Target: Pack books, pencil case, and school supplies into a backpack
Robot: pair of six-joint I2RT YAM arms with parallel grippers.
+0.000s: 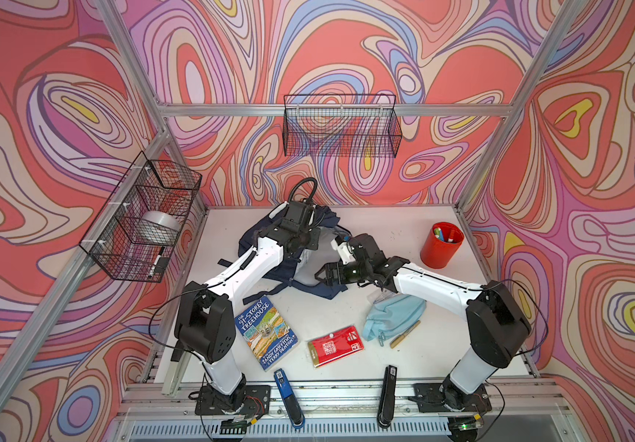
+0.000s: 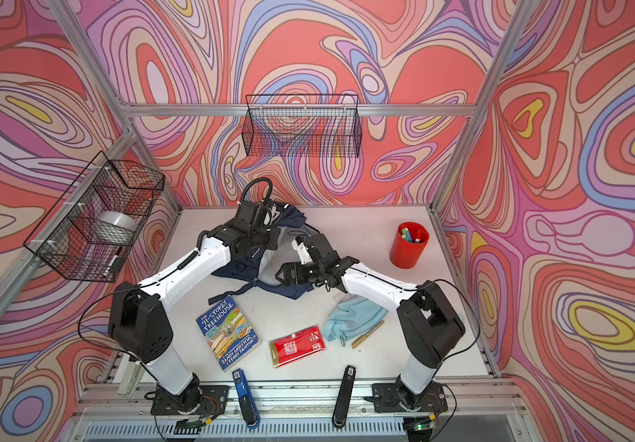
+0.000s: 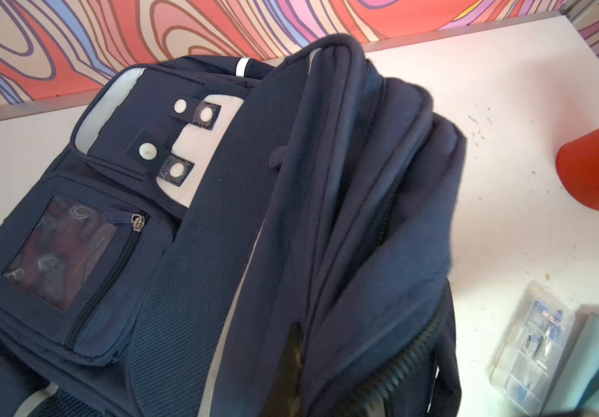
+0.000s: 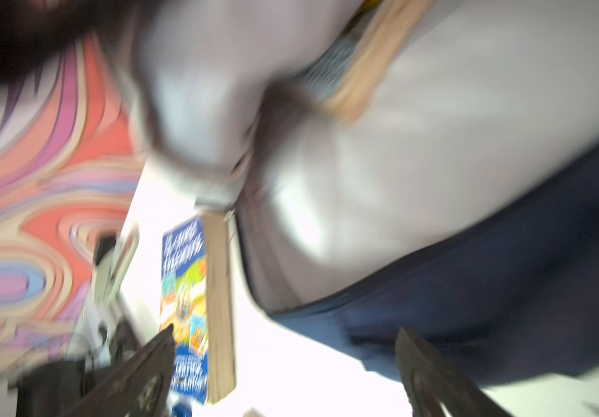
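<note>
The navy backpack point(image 1: 255, 239) lies at the back left, its grey lining point(image 1: 321, 254) showing at the opening. Over that opening, my left gripper point(image 1: 308, 241) is shut against the bag's fabric; whether cloth is pinched in it does not show clearly. My right gripper stands open at the bag's front right, nothing between its fingers. Inside the bag, a wooden strip point(image 4: 376, 62) shows, blurred. On the table lie the Treehouse book point(image 1: 266, 333), a red pack point(image 1: 334, 346), a light blue pencil case point(image 1: 397, 316), a clear case point(image 3: 532, 347) and a wooden stick point(image 1: 405, 334).
A red cup point(image 1: 441, 246) with pens stands at the back right. Wire baskets hang at the back point(image 1: 341, 132) and left point(image 1: 140, 221), the left one holding a white bowl point(image 1: 160, 224). The table's back right is clear except for the red cup.
</note>
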